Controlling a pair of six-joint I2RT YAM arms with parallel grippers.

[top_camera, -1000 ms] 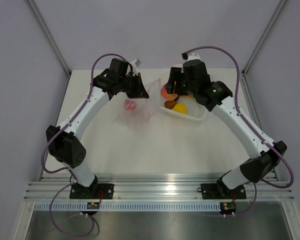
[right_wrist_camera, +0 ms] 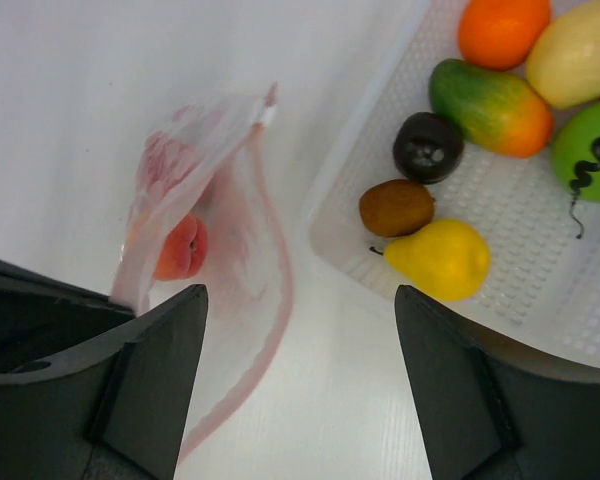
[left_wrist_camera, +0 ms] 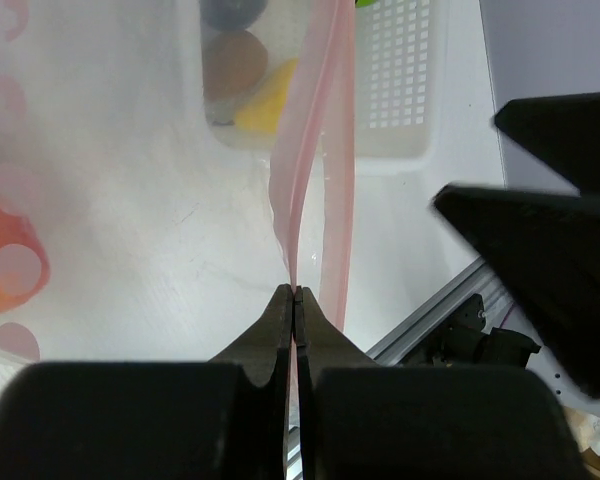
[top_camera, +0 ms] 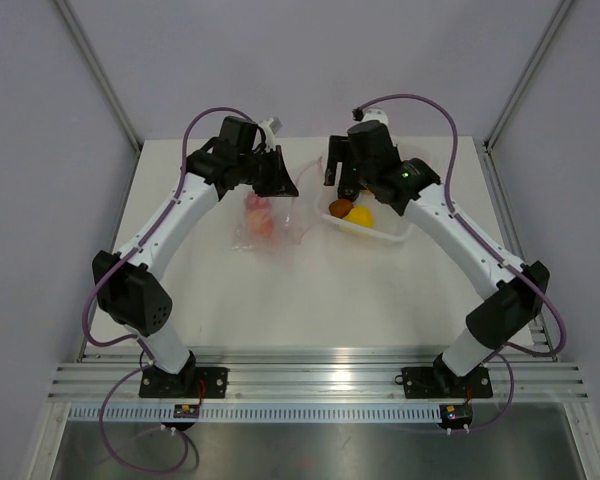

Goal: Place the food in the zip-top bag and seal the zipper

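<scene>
The pink zip top bag [top_camera: 270, 232] lies left of the basket, its mouth facing right and standing apart. My left gripper is shut on the bag's rim [left_wrist_camera: 310, 180], a thin edge running up from between the fingertips. A peach-coloured fruit [right_wrist_camera: 184, 246] sits inside the bag, seen through its opening. My right gripper stands open between the bag mouth and the basket, nothing between its fingers. In the basket [right_wrist_camera: 330, 180] are a yellow pear [right_wrist_camera: 444, 260], a brown kiwi [right_wrist_camera: 396, 208], a dark round fruit [right_wrist_camera: 428, 147] and a mango [right_wrist_camera: 490, 108].
Further back in the basket are an orange [right_wrist_camera: 502, 30], a pale yellow fruit [right_wrist_camera: 577, 55] and a green fruit [right_wrist_camera: 590, 155]. The table's front [top_camera: 300, 300] is clear. The two arms stand close together above the bag and basket.
The peach-coloured fruit that was at my right gripper is now in the bag. That fruit now shows inside the bag. The left arm holds still.
</scene>
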